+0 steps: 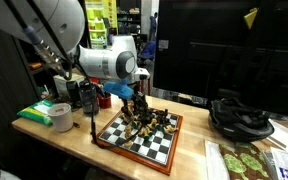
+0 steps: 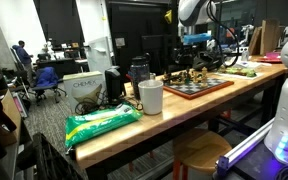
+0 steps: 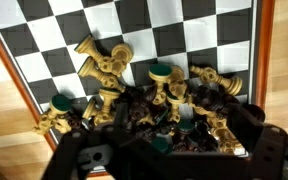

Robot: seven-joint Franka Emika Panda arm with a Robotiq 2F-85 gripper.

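A chessboard (image 3: pixel 174 42) with black and white squares fills most of the wrist view. Light wooden chess pieces (image 3: pixel 104 62) lie toppled on it, some showing green bases; dark pieces (image 3: pixel 184 140) crowd the lower middle. My gripper is open above this heap, its dark fingers (image 3: pixel 76 152) spread at the lower left and right. Pieces show in the gap, none visibly clasped. In exterior view 1 the gripper (image 1: pixel 139 101) hangs over the back left of the board (image 1: pixel 154 148); its fingertips are hard to make out there.
A white container (image 1: pixel 61 117) and a green package (image 1: pixel 36 110) stand left of the board. To the right are a black bag (image 1: pixel 241 118) and a green-patterned sheet (image 1: pixel 242 163). Bare table (image 1: pixel 193 150) lies between board and sheet.
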